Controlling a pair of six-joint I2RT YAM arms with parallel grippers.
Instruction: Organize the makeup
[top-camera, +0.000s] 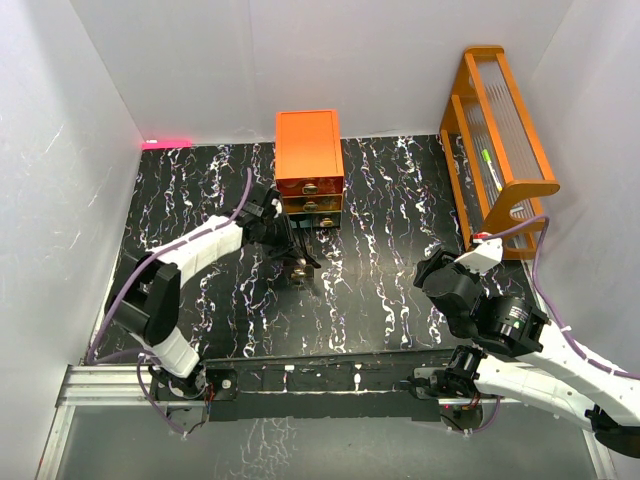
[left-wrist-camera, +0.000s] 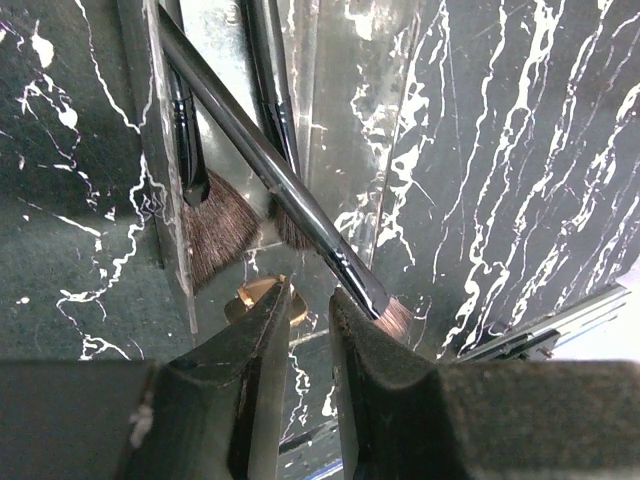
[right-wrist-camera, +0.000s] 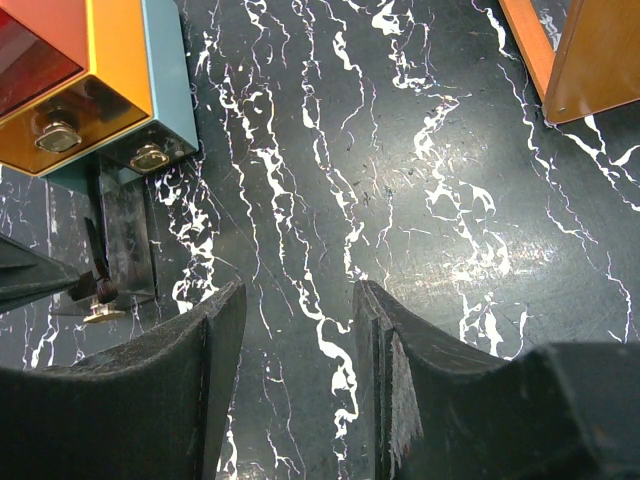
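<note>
A long black makeup brush (left-wrist-camera: 262, 158) lies slantwise over the open clear drawer (left-wrist-camera: 175, 190) in the left wrist view, its bristle end reaching past the drawer's front right corner. A wide fan-shaped brush (left-wrist-camera: 218, 225) and another dark brush (left-wrist-camera: 270, 75) rest inside. My left gripper, parted a little, hovers by the drawer's gold knob (left-wrist-camera: 262, 300) and the long brush's bristles; nothing shows held between its fingers. Over bare tabletop, my right gripper is open and empty. The drawer juts from the bottom of the orange cabinet (top-camera: 309, 145).
At the back right stands a wooden rack (top-camera: 465, 150) with ribbed clear panels and a green-white item (top-camera: 490, 165) in it. The dark marbled tabletop (top-camera: 385, 250) is free between cabinet and rack. Pale walls enclose the sides and back.
</note>
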